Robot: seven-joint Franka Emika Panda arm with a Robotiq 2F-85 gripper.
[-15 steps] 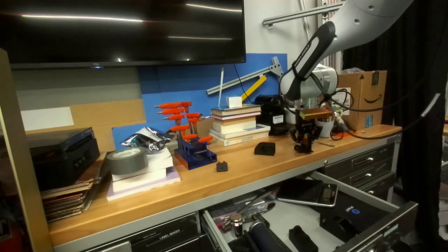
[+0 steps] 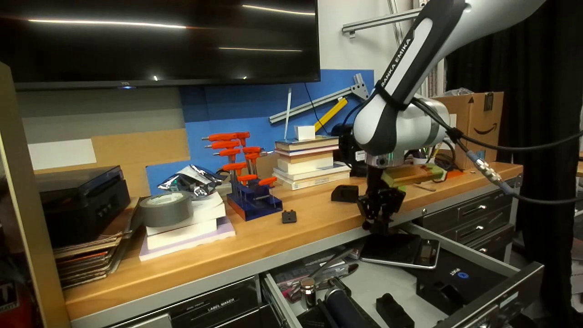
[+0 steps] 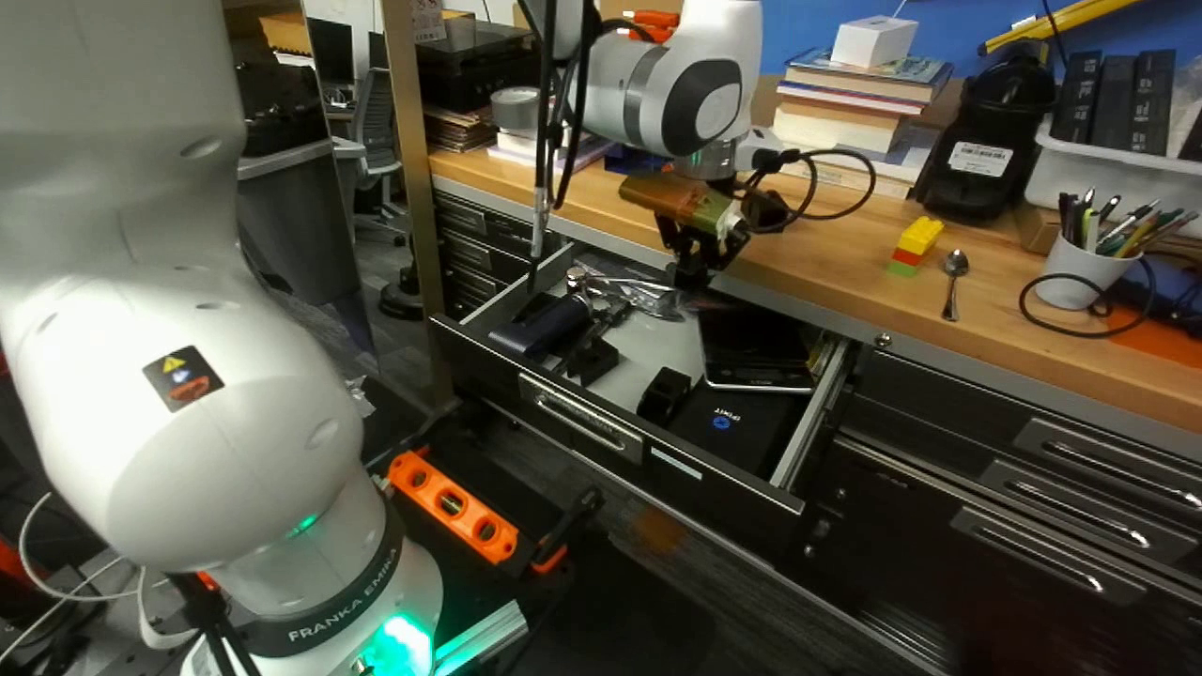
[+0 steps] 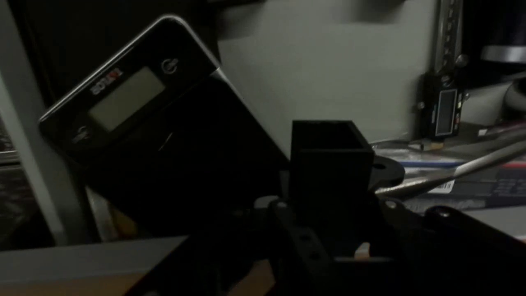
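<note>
In the wrist view a black hollow box-shaped part with a rounded side tab stands between the fingers of my gripper, which is shut on it. Exterior view 1 has the gripper over the back of an open drawer, near the counter's front edge. From the other side, the gripper also appears above the drawer's rear; the held part blends into the dark fingers there. A black kitchen scale with a grey display lies below, beside the held part in the wrist view.
The drawer also holds a digital caliper, a black iFixit box, a small black block and several tools. On the wooden counter are a black block, books and a red-handled hex key set.
From low over the counter, my gripper has moved toward the drawer, leftward and down in exterior view 1. The drawer and its visible contents look unmoved.
</note>
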